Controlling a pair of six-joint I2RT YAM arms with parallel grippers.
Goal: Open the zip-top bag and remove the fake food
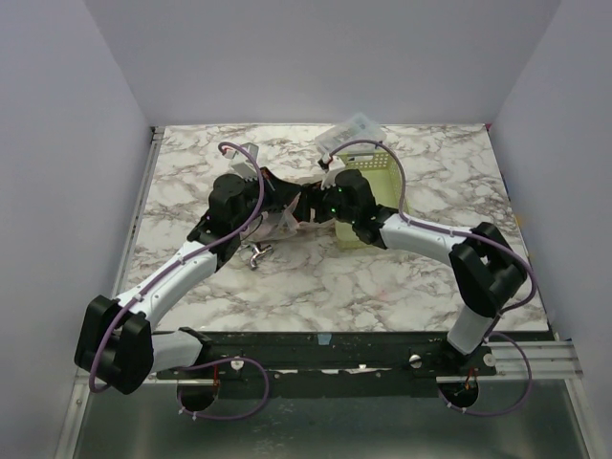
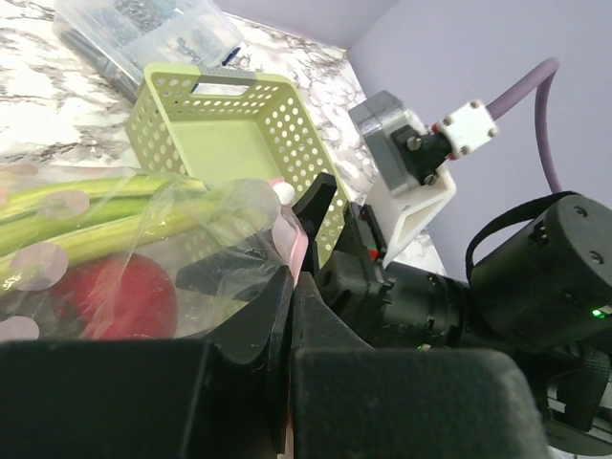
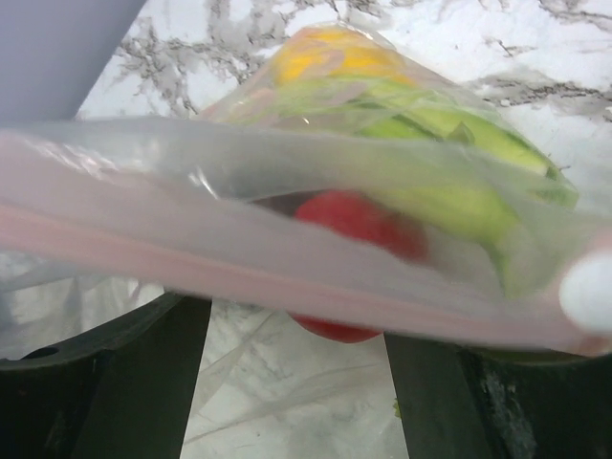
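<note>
The clear zip top bag point(image 3: 287, 172) has a pinkish rim. Inside are long green stalks point(image 2: 124, 203), a red round piece of fake food point(image 2: 120, 298) and something yellow point(image 3: 337, 59). My left gripper is shut on the bag's rim at its tips. Close beside it, my right gripper stands open at the mouth of the bag. The rim runs across the right wrist view and covers its fingertips. Below the rim, part of the red piece shows between these fingers, not gripped. In the top view both grippers hide most of the bag.
Behind the right arm stands a green perforated basket point(image 1: 385, 177), empty where visible. A clear plastic box point(image 1: 349, 132) lies at the back. On the table near the left arm sits a small metallic item point(image 1: 256, 254). The front and right of the marble table point(image 1: 382, 296) are clear.
</note>
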